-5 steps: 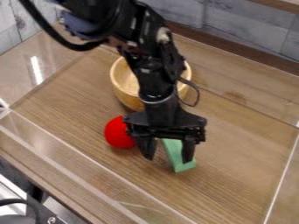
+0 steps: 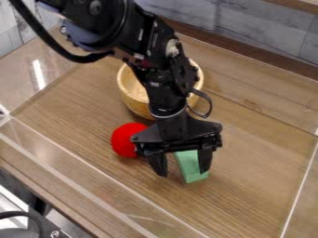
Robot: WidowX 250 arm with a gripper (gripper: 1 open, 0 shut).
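My black gripper is low over the table in the middle of the view, its fingers around or just above a green block that shows below and right of them. How far the fingers are closed, and whether they touch the block, I cannot tell. A red round object lies just left of the gripper, partly hidden by it.
A yellow bowl stands behind the gripper, partly covered by the arm. The wooden table is clear on the right and at the left. A dark cable crosses the bottom-left corner.
The gripper has turned about its vertical axis, its fingers now lying more side-on across the green block. The block and red object appear in much the same places.
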